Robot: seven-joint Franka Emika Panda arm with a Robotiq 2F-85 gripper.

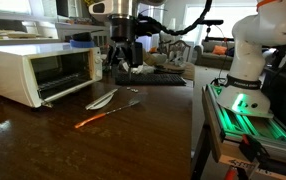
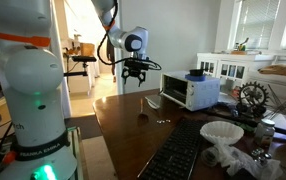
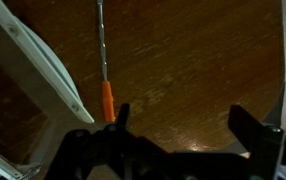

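A slim tool with an orange handle (image 1: pixel 89 121) and a thin metal shaft lies flat on the brown table (image 1: pixel 43 150). Beside it, a long white utensil (image 1: pixel 103 100) rests near the toaster oven (image 1: pixel 43 72). Above the table hangs my gripper (image 1: pixel 127 66), open and empty, well clear of both. From the wrist, the gripper stands with its fingers wide apart over bare wood. The orange handle (image 3: pixel 108 101) appears by the left finger, its shaft running up the picture, and the white utensil (image 3: pixel 45 62) lies farther left.
A black computer keyboard (image 2: pixel 173 153) lies along the table, with a white bowl (image 2: pixel 222 133) and a clear plastic bag (image 2: pixel 238 160) beyond it. The toaster oven (image 2: pixel 189 92) stands at the table's side. Bare wood is free in the foreground of the first exterior view.
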